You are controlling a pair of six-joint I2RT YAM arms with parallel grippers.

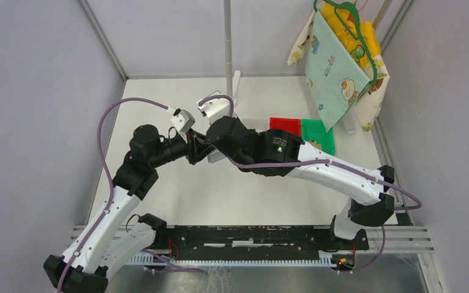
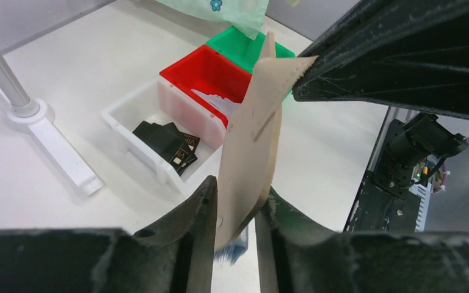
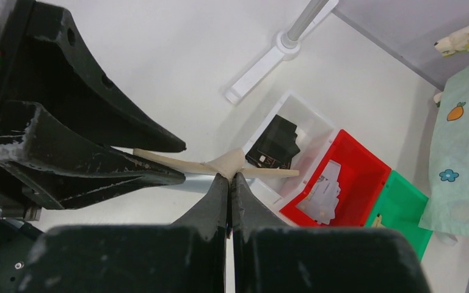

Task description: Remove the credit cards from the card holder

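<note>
A beige card holder [image 2: 247, 146] stands upright between the grippers in the left wrist view, with a flap at its top; it shows side-on as a thin beige band [image 3: 275, 173] in the right wrist view. My left gripper is at its lower end, fingertips on either side of it; whether they press on it is unclear. My right gripper is shut at the holder's folded flap, a thin edge of it between the fingertips. Something pale blue-grey [image 2: 232, 250] shows below the holder. Cards inside it cannot be made out.
A clear bin [image 2: 131, 113] holds black cards [image 2: 165, 143]; beside it are a red bin [image 2: 204, 67] with white cards and a green bin [image 2: 238, 43]. A white stand [image 2: 61, 152] is behind. Cloths hang at the back right [image 1: 336, 67].
</note>
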